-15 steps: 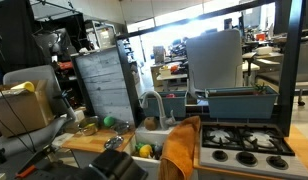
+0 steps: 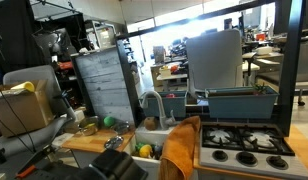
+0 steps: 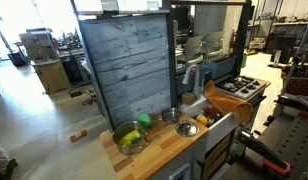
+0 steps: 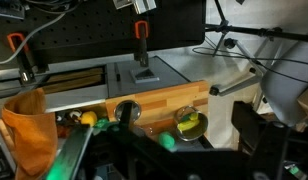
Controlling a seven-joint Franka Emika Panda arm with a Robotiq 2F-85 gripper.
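My gripper is open in the wrist view, its dark fingers wide apart at the lower left and lower right, with nothing held between them. Beyond it, well below, a metal pot (image 4: 191, 124) with a yellow item (image 4: 187, 125) inside rests on the wooden counter (image 3: 159, 158). Close to the pot lies a green round object (image 3: 144, 119). Small metal bowls (image 3: 171, 115) stand nearer the sink. An orange-brown towel (image 2: 180, 150) hangs over the front of the sink, where several colourful items (image 3: 206, 116) lie.
A stove (image 2: 246, 147) occupies the counter's far end, and a faucet (image 2: 153, 105) rises behind the sink. Grey wood panels (image 3: 128, 72) wall off the counter's back. The dark robot table (image 3: 290, 135) faces the counter across a gap.
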